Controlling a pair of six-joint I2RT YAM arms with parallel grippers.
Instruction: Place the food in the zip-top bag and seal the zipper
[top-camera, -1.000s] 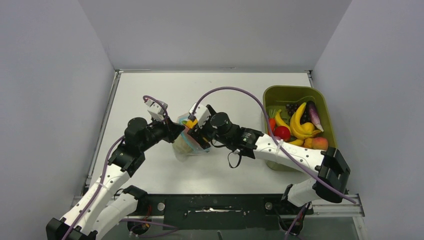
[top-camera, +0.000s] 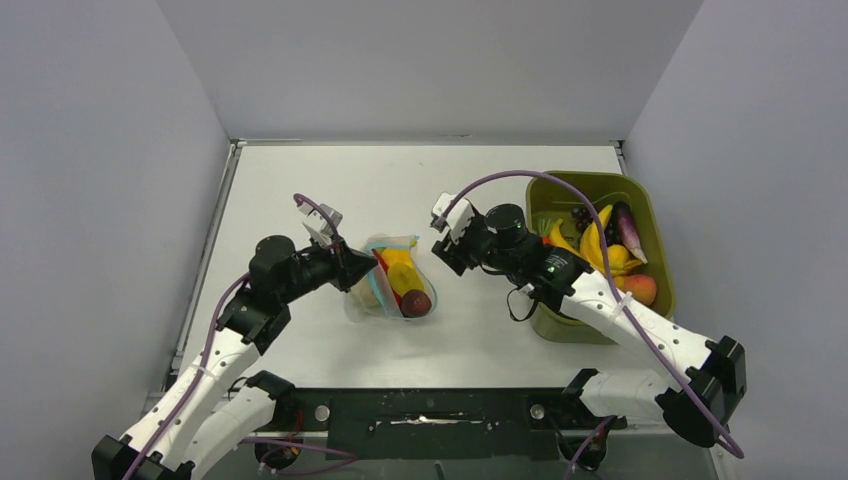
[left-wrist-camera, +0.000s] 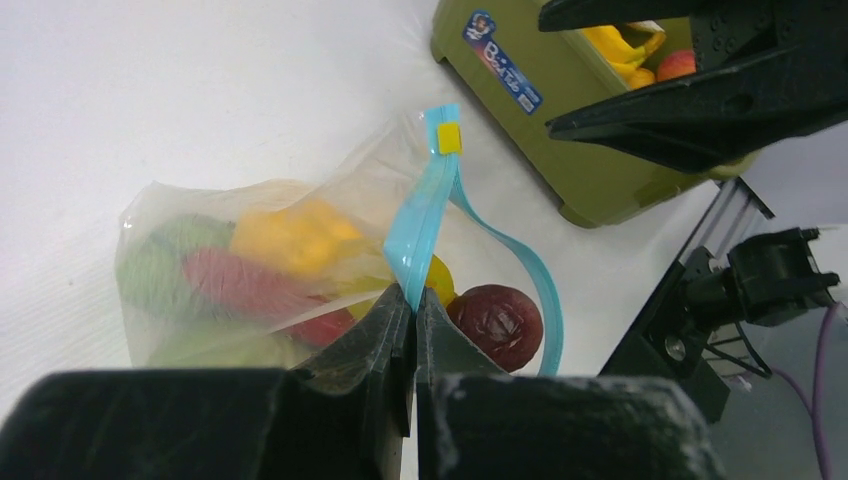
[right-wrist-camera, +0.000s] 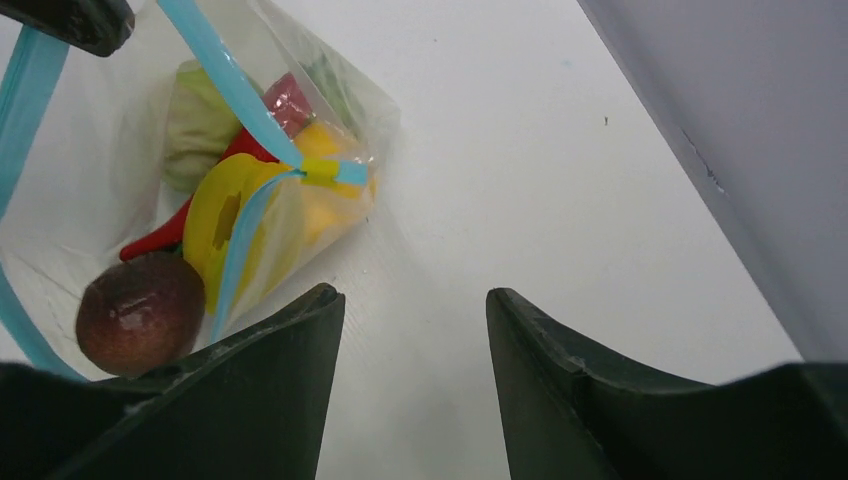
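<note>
The clear zip top bag (top-camera: 425, 290) lies on the table with its mouth apart, holding several foods, among them a dark round fruit (top-camera: 415, 303) and yellow pieces (top-camera: 402, 272). In the left wrist view, the tips of my left gripper are shut on the light-blue zip edge (left-wrist-camera: 412, 235) of one side. A yellow slider (left-wrist-camera: 449, 138) sits at the far corner of that zip. My right gripper is open with nothing between its fingers, to the right of the bag and apart from it. The right wrist view shows the slider (right-wrist-camera: 320, 172) beyond its left finger.
A green bin (top-camera: 568, 326) with bananas (top-camera: 594, 240), an eggplant (top-camera: 628, 232) and other produce stands at the right, behind the right forearm. White table surface is free behind the bag and in front of it.
My right gripper has moved right, away from the bag, uncovering its mouth and the food. The left gripper has shifted slightly right, with the bag's edge.
</note>
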